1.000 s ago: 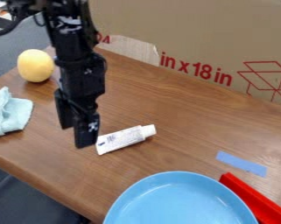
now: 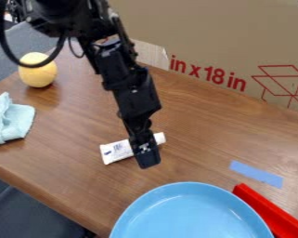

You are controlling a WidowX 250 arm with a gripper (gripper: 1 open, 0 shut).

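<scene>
The black gripper (image 2: 144, 152) is lowered over a white tube (image 2: 118, 151) with a cap, which lies on the wooden table and is partly hidden behind it. The fingertips are at the tube's middle; the gap between them is hard to see from this angle.
A yellow ball (image 2: 38, 72) and a light blue cloth (image 2: 7, 119) lie at the left. A blue plate (image 2: 188, 214) and a red object (image 2: 269, 209) are at the front right, with a blue tape strip (image 2: 255, 173). A cardboard panel stands behind; the table's middle right is clear.
The gripper has moved right from beside the tube to over its middle, now covering part of it. The tube and other objects look unmoved.
</scene>
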